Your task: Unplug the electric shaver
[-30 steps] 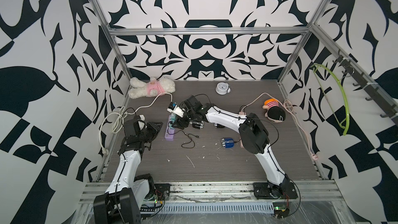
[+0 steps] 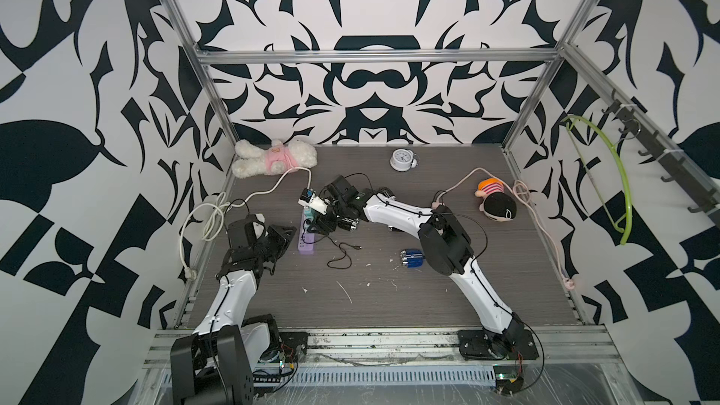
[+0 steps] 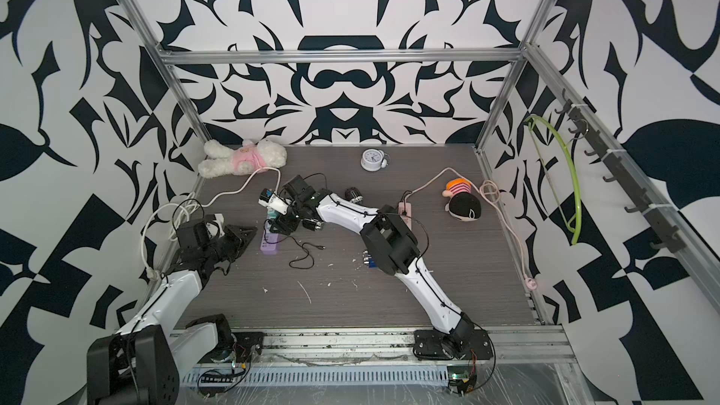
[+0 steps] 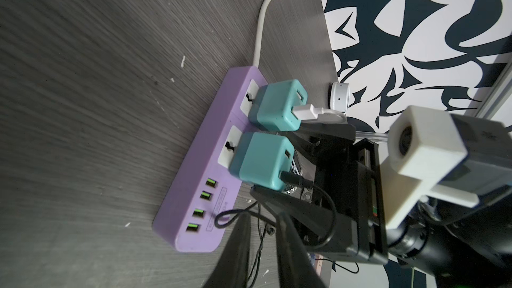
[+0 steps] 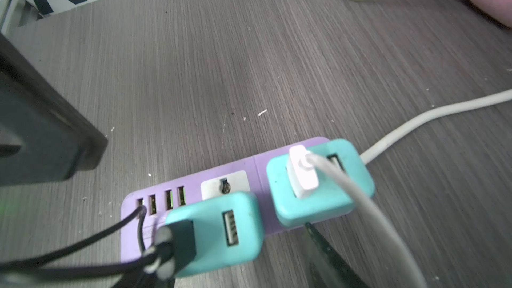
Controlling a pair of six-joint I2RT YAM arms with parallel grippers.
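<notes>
Two teal adapters sit on the purple power strip (image 4: 194, 181). A black plug and cable (image 4: 296, 179) run into the lower adapter (image 4: 266, 160); a white plug (image 4: 305, 112) is in the upper adapter (image 4: 280, 104). My right gripper stands open at the lower adapter, one finger near each side; whether they touch is unclear. My left gripper, partly open with nothing visible between its fingers, is left of the strip in the top left view. A blue shaver-like device (image 2: 411, 258) lies under the right arm; a dark, silvery one (image 2: 348, 223) is partly hidden by it.
A loose black cable (image 2: 342, 256) curls right of the strip. The strip's white cord (image 2: 262, 192) passes a plush toy (image 2: 274, 156) at the back left. A white clock (image 2: 402, 159) and a dark-haired doll (image 2: 496, 201) stand farther right. The front middle is clear.
My right gripper has shifted slightly left, and its forearm and elbow have swung left and away from the front edge. The left gripper has barely moved.
</notes>
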